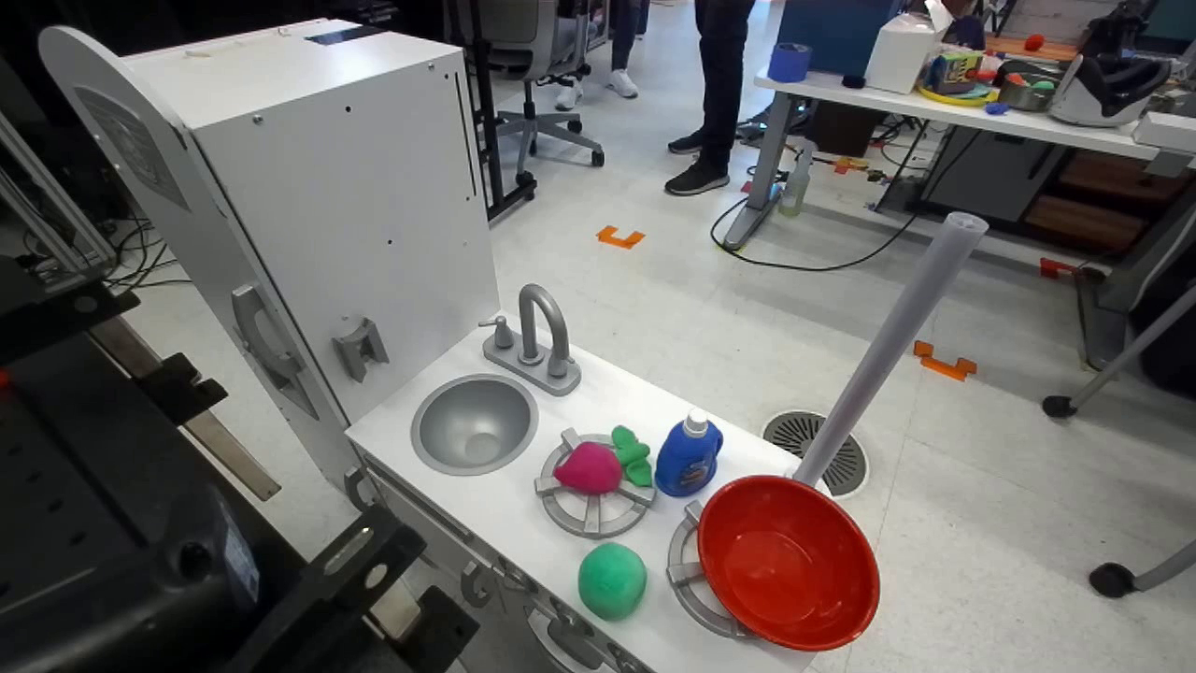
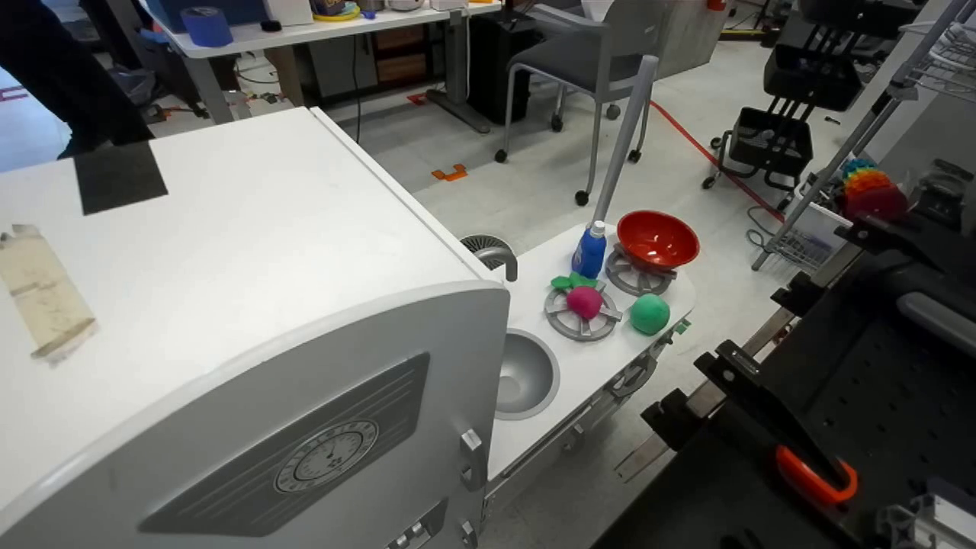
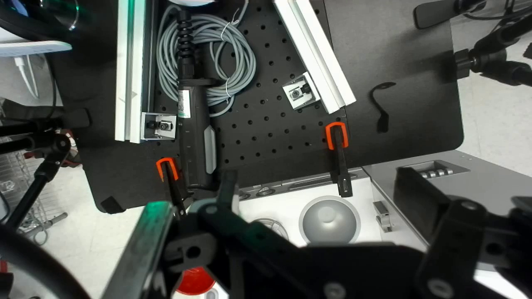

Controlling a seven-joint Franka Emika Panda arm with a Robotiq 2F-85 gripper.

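In the wrist view my gripper stands open, its black fingers (image 3: 416, 199) wide apart with nothing between them. It is not visible in either exterior view. A pink toy beet (image 1: 589, 467) with green leaves (image 1: 633, 454) lies on one grey burner (image 1: 593, 517) of the toy kitchen's white counter. Close by, a blue bottle (image 1: 689, 455) stands upright. A green ball (image 1: 612, 581) rests near the counter's front edge. At the far end, a red bowl (image 1: 788, 563) sits on the other burner. The grey sink (image 1: 476, 425) looks empty.
A tall white toy fridge (image 1: 336, 213) rises beside the sink, near the faucet (image 1: 544, 336). Behind the red bowl stands a grey pole (image 1: 891, 350). The black table (image 3: 279, 144) carries a coiled cable (image 3: 244, 60), metal rails and orange-handled clamps.
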